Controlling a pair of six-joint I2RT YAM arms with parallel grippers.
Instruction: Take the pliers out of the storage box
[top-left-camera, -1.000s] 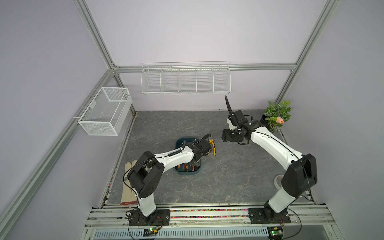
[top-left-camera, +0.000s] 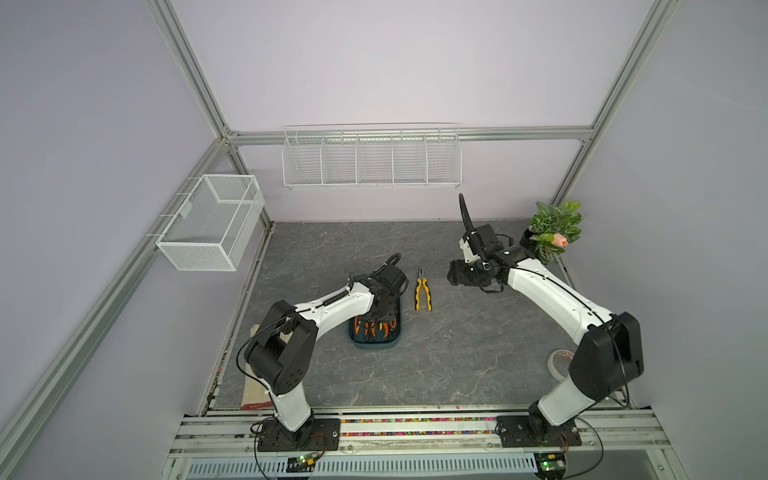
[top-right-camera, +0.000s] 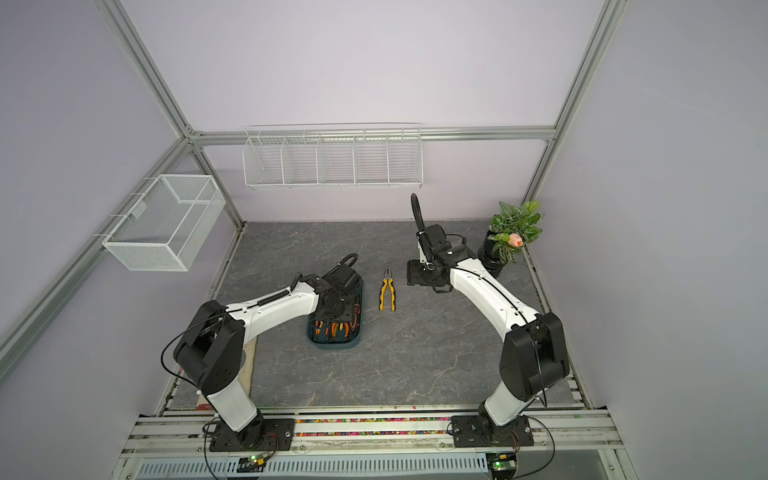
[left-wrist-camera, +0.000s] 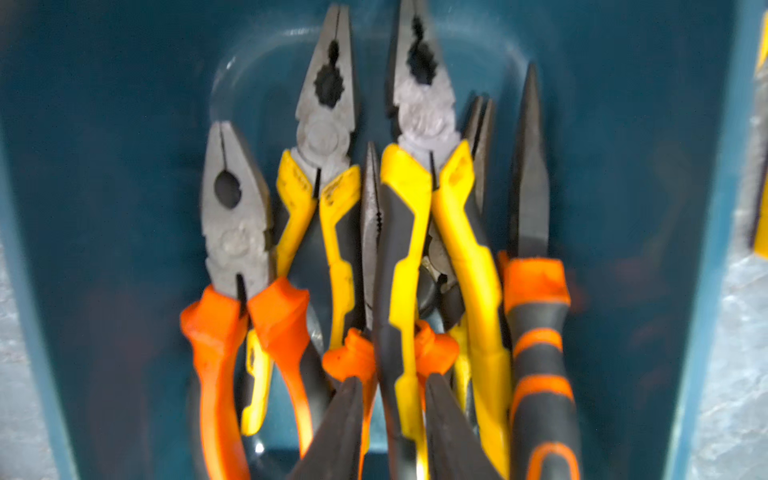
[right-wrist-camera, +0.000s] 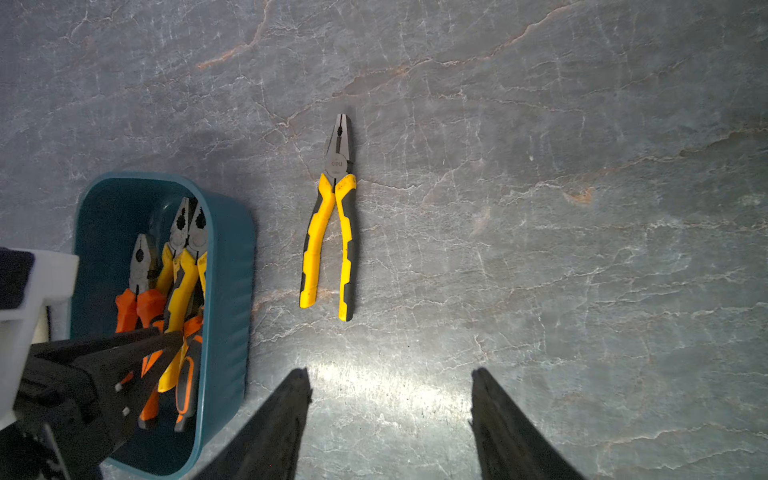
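Observation:
The teal storage box holds several pliers with orange or yellow handles, including a yellow-handled pair (left-wrist-camera: 472, 288) in the left wrist view. My left gripper is over the box, its part-open fingers reaching among the handles, around a yellow-black handle; whether they touch it is unclear. One yellow-handled pair of pliers (right-wrist-camera: 346, 240) lies on the table right of the box. My right gripper stands open above the table, right of those pliers, with nothing between its fingers.
A plant (top-left-camera: 552, 232) stands at the back right, a tape roll (top-left-camera: 560, 364) at the front right, beige cloth (top-left-camera: 254, 392) at the left. Wire baskets (top-left-camera: 372, 160) hang on the walls. The middle front of the table (top-left-camera: 424, 368) is clear.
My left gripper has moved up and leftwards over the box, uncovering the loose pliers. My right arm has shifted slightly rightwards.

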